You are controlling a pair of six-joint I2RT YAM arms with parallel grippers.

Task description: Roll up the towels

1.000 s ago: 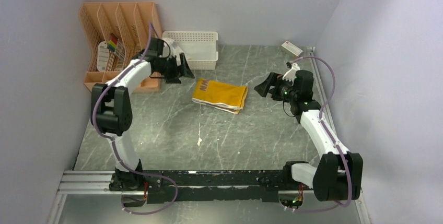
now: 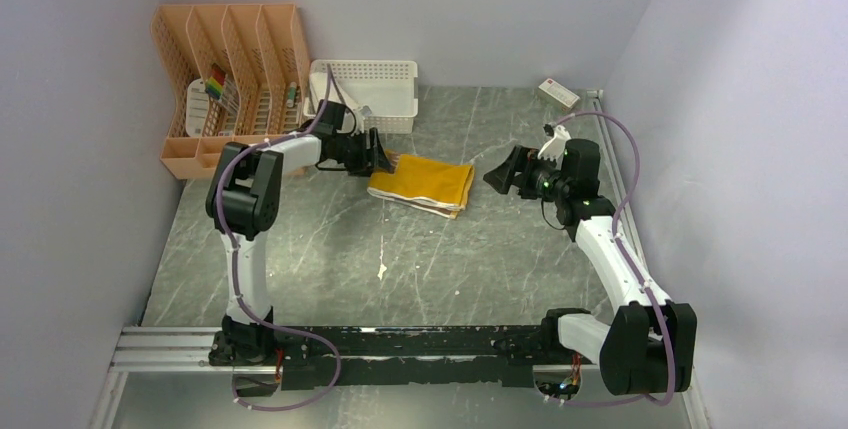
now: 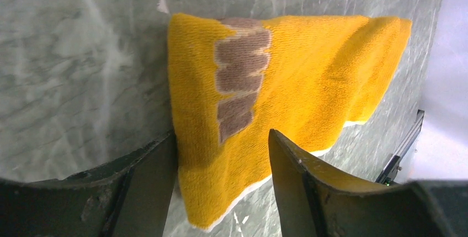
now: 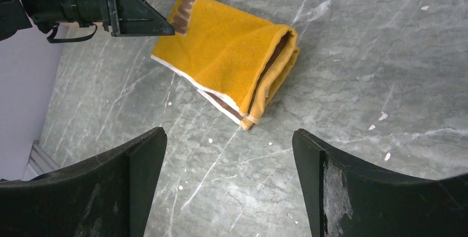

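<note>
A folded yellow towel (image 2: 425, 182) lies flat in the middle of the table, with a brown patterned patch near its left end. My left gripper (image 2: 380, 154) is at that left end, its fingers part open. In the left wrist view the towel's (image 3: 309, 66) folded edge runs between and beyond the two fingertips; whether either finger touches it, I cannot tell. To the right of the towel, apart from it, my right gripper (image 2: 496, 182) stands open and empty. The right wrist view shows the towel's (image 4: 232, 43) open layered end facing my right gripper.
A white basket (image 2: 410, 67) with a pale cloth in it stands behind the towel. The peach divided rack (image 2: 230, 144) is at the back left. A small white box (image 2: 558, 92) lies at the back right. The table's front half is clear.
The left gripper has moved right and toward the front, from beside the basket to the towel's left end. The towel lies as before. The right arm has barely shifted.
</note>
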